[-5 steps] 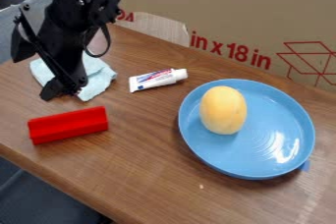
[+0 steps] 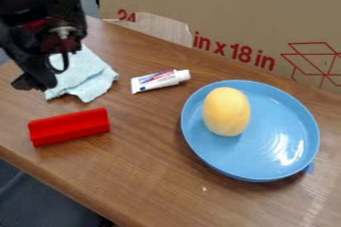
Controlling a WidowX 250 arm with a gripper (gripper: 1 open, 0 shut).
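Note:
My black gripper (image 2: 38, 60) hangs at the upper left, above the wooden table's left part, partly out of frame and blurred; it is open, with nothing seen between its fingers. A red block (image 2: 70, 125) lies below it. A light blue cloth (image 2: 83, 79) lies behind the gripper, and a white tube (image 2: 159, 80) lies to its right. A yellow oval object (image 2: 226, 112) rests on a blue plate (image 2: 253, 158) at the right.
A cardboard box (image 2: 240, 22) stands along the back of the table. The table's front middle (image 2: 173, 191) is bare, and its edge runs along the lower left.
My gripper has moved left and somewhat up, uncovering more of the cloth. The objects on the table have not moved.

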